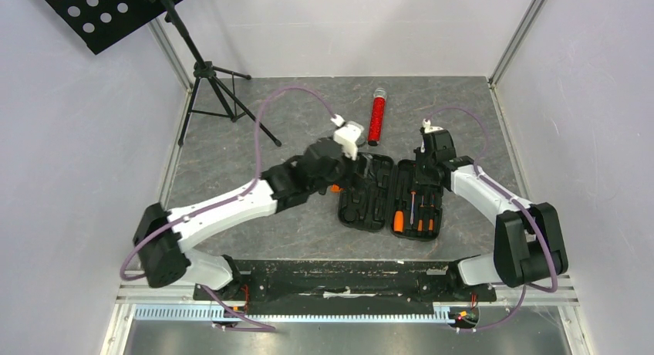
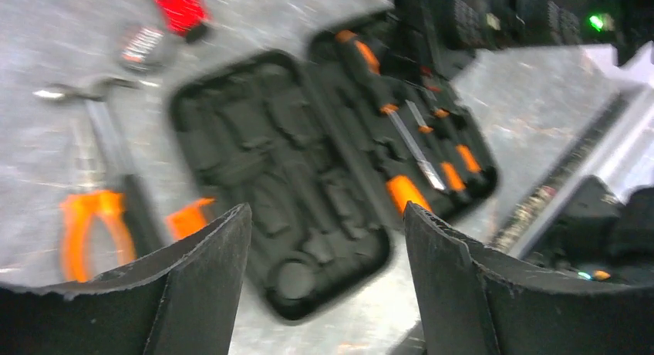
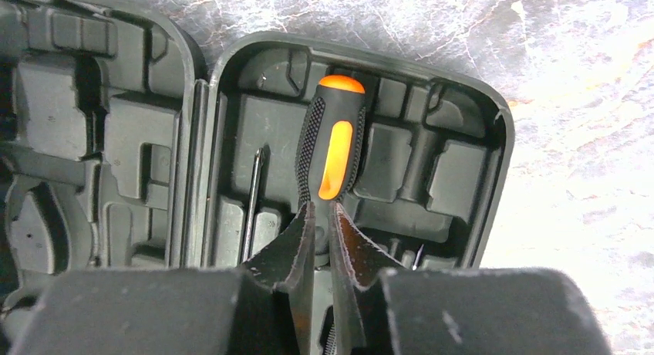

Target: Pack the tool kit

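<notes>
The open black tool case (image 1: 360, 216) has screwdrivers (image 1: 399, 220) in its right half. In the right wrist view, my right gripper is over that half, its fingertips close together at a black-orange screwdriver handle (image 3: 334, 139); whether it grips cannot be told. My left gripper hangs over the case with fingers apart, nothing visible between them. Orange-handled pliers (image 2: 77, 224), a hammer (image 2: 135, 204) and a round tape measure (image 2: 143, 46) lie left of or behind the case in the blurred left wrist view.
A red cylinder (image 1: 377, 116) lies behind the case. A black stand (image 1: 231, 108) is at the back left. Floor is clear at the front left, and walls bound both sides.
</notes>
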